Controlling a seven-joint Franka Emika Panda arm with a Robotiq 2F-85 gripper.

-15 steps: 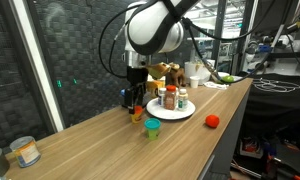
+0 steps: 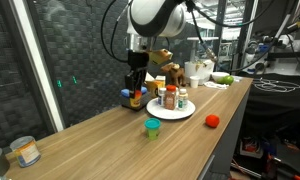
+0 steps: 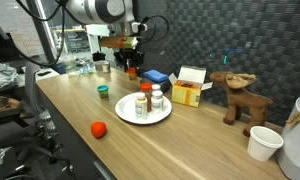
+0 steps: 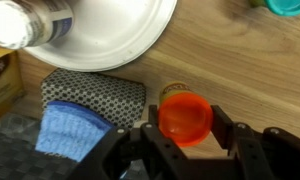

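An orange-capped bottle (image 4: 184, 118) is between the fingers of my gripper, which is shut on it. In exterior view 1 the gripper (image 2: 136, 88) holds this bottle (image 2: 135, 98) upright beside the left edge of the white plate (image 2: 193, 108). The other exterior view has the bottle (image 3: 132, 74) just behind the plate (image 3: 124, 108). Several bottles stand on that plate, including a white-capped one (image 3: 141, 106) and a red-capped one (image 3: 146, 87). From above, the wrist view puts the plate (image 4: 110, 45) apart from the held bottle.
A teal cup (image 2: 153, 127) stands in front of the plate, and a red ball (image 2: 212, 121) lies to the right. Near the wall are a blue cloth (image 3: 155, 76), an open yellow box (image 3: 189, 90) and a toy moose (image 3: 245, 104). The table's left front has a can and a roll of tape on it.
The gripper has risen with the orange-capped bottle, which was lower, near the tabletop, about a second ago. The plate, cup and ball have not moved.
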